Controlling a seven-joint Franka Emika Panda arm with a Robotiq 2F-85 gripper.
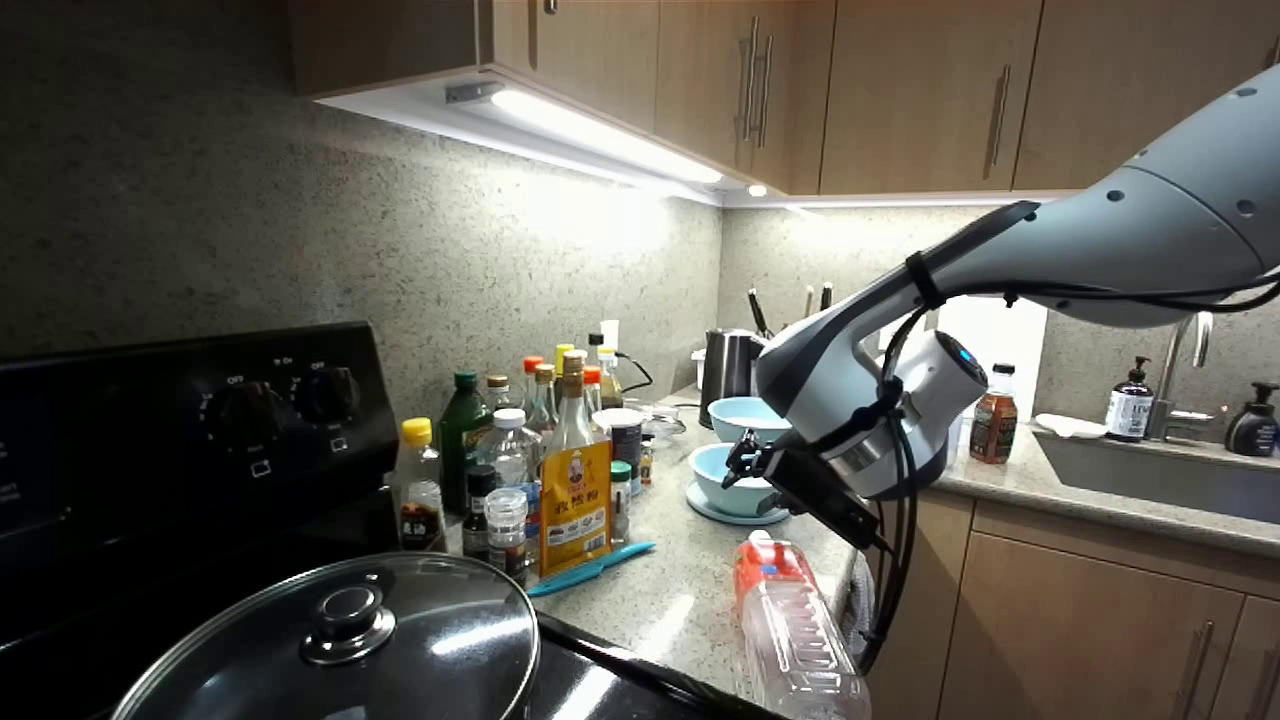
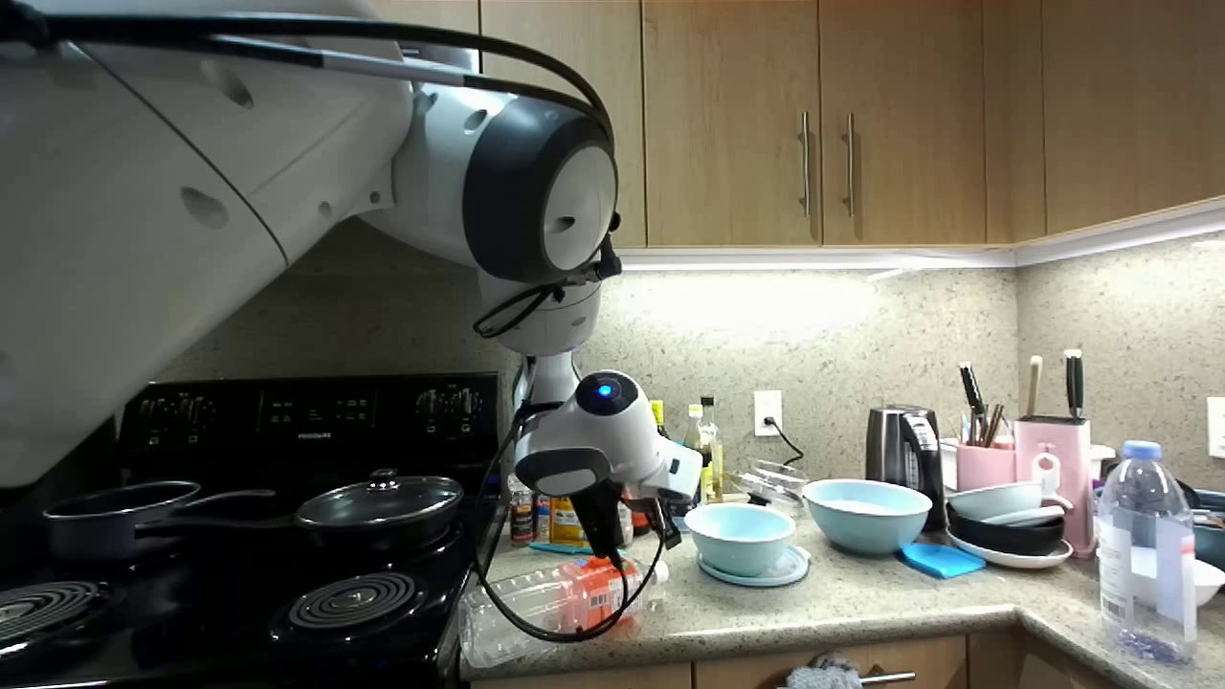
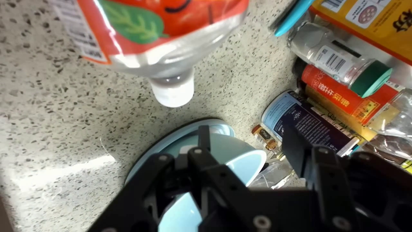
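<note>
My gripper is tilted over the counter with a gap between its fingers and nothing held there. Behind it in the wrist view, partly covered by a finger, a light-blue bowl rests on a light-blue plate. A large clear plastic bottle with a red-orange label and white cap lies on its side near the counter's front edge, apart from the fingers.
Several bottles and a yellow packet crowd the wall side, with a blue-handled tool before them. A larger blue bowl and a kettle stand farther right. A lidded pan occupies the stove.
</note>
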